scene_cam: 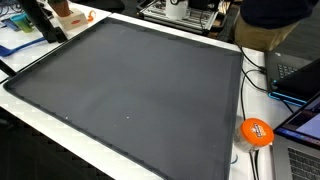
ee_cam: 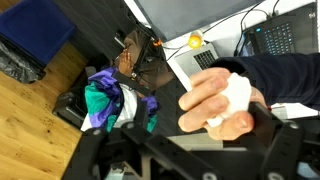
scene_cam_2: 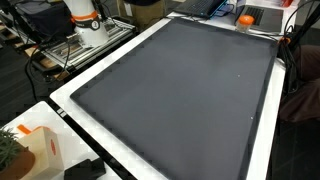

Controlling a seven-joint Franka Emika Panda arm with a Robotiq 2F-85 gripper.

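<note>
In the wrist view my gripper is open, its dark fingers spread wide at the lower edge. A person's hand (ee_cam: pixel 205 100) reaches in from the right in front of the gap, holding a crumpled white piece (ee_cam: pixel 237 92) that looks like tissue or cloth. Whether hand or tissue touches my fingers cannot be told. Neither exterior view shows the gripper. A large dark mat (scene_cam: pixel 135 85) covers the table and is bare.
An orange-lidded jar (scene_cam: pixel 254 133) stands at the table's edge beside a laptop (scene_cam: pixel 298 158). Cables (scene_cam: pixel 256 88) run along that side. White robot parts with an orange band (scene_cam_2: pixel 90 25) appear beyond the mat. A colourful jacket shows in the wrist view.
</note>
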